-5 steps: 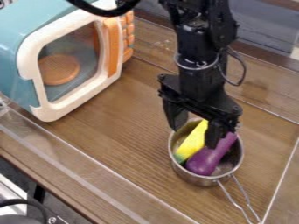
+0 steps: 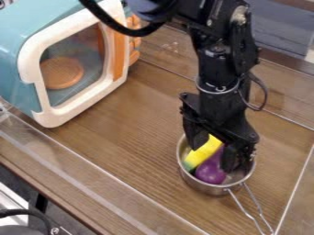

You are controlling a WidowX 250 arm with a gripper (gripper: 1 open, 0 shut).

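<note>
My black gripper [image 2: 218, 136] reaches down into a steel pot [image 2: 207, 186] with a long wire handle on the lower right. Inside the pot lie a yellow object [image 2: 199, 153] and a purple eggplant-like object [image 2: 211, 172]. The gripper is open, its fingers over and around the upper part of these items; whether they touch is hidden.
A toy oven [image 2: 43, 55] in teal, white and orange, with an orange disc inside, stands at upper left. The wooden table [image 2: 110, 147] is clear in the middle. A dark cable lies at the lower-left edge.
The gripper has lowered into the pot over the last second, now covering more of the purple object. The yellow object appears shifted slightly.
</note>
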